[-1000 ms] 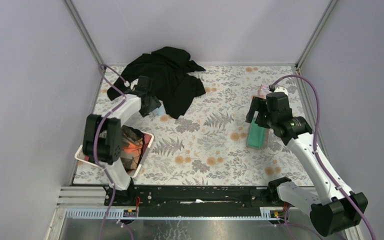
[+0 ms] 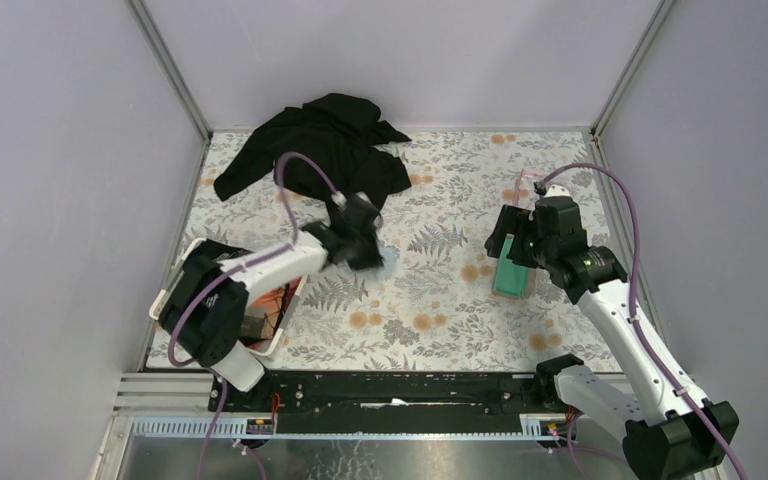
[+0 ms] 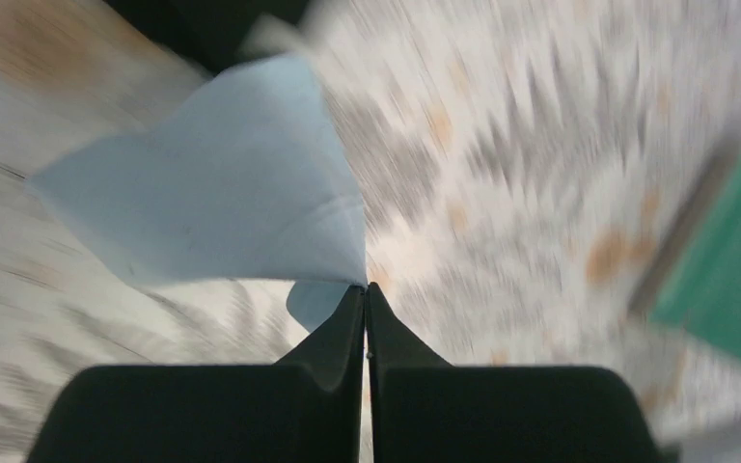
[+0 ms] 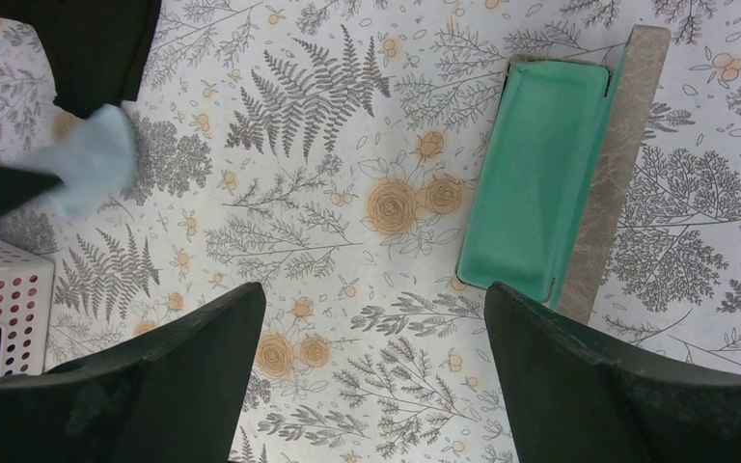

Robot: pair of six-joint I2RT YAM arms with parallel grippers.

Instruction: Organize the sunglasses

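My left gripper, motion-blurred in the top view, is shut on a thin pale blue cloth, pinched at its fingertips and held over the middle-left of the table. My right gripper stands open above the table beside a green open case with a grey side strip, nothing between its fingers. I cannot make out any sunglasses in these views.
A black garment lies across the back left. A white perforated basket with mixed items sits at front left, partly under my left arm. The middle of the patterned table is mostly clear.
My left gripper has moved right and toward the front from beside the black garment, carrying the blue cloth with it. The right arm has shifted slightly toward the front and left.
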